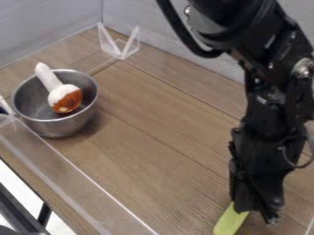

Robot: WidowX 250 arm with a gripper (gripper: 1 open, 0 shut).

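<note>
The black gripper (pixel 255 197) hangs low at the right, over a long yellow-green object (pixel 229 221) lying on the wooden table. Its fingertips look closed, partly over that object's upper end; whether anything is between them is hard to see. A steel bowl (pixel 65 123) at the left holds a white item with an orange-and-white round end (pixel 66 97).
Bare wooden table (pixel 147 138) fills the middle. A white folded shape (pixel 117 46) stands near the back wall. The table's near edge and a white-and-black frame are at the lower left. Something blue and white sits at the far left edge.
</note>
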